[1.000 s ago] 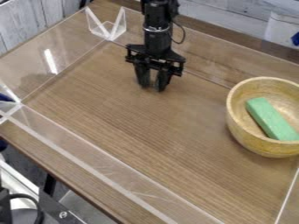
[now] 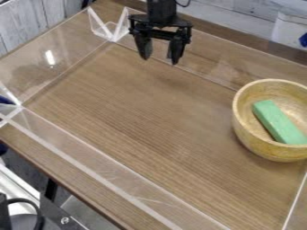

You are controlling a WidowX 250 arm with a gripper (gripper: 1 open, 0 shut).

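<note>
My black gripper (image 2: 160, 45) is at the top middle of the camera view, over the back of the wooden table (image 2: 144, 135). Its fingers appear apart, with nothing visible between them. A wooden bowl (image 2: 254, 144) at the right holds a green block (image 2: 278, 122).
Clear plastic strips line the table's left and back edges, with a pale object (image 2: 108, 25) at the back left of the gripper. Black cables lie at the bottom left. The middle of the table is clear.
The gripper has moved back, toward the top of the view, over the last second. The bowl and green block have not moved.
</note>
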